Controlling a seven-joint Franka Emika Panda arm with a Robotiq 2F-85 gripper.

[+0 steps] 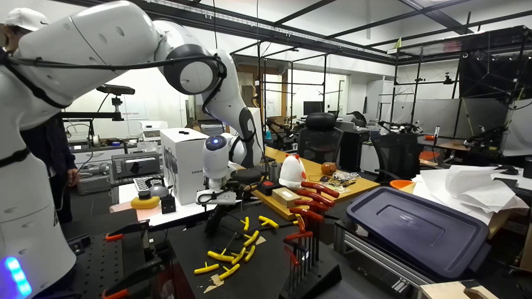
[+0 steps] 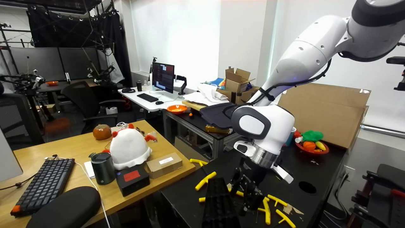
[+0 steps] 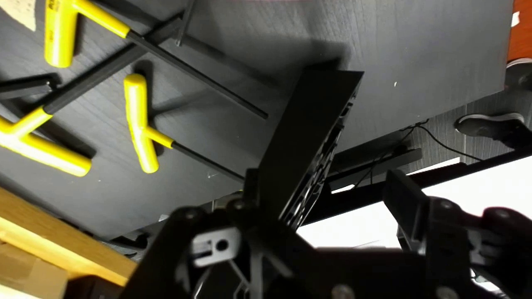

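In the wrist view, a long black holder [image 3: 311, 124] with slots along its side reaches up from between the fingers of my gripper. It lies close to the left finger; a wide gap separates it from the right finger [image 3: 405, 202], so the fingers stand open. Whether the left finger touches it, I cannot tell. Exterior view 2 shows the black holder [image 2: 218, 201] in front of the gripper [image 2: 248, 203]. Yellow T-handle hex keys [image 3: 140, 122] lie loose on the black table [image 3: 409, 55].
A black stand [image 1: 319, 279] with several red T-handles [image 1: 311, 214] occupies the table's near right in exterior view 1. A wooden desk [image 2: 182, 161] adjoins the table. A red bowl of toy produce [image 2: 312, 150] sits at the table's far side in exterior view 2.
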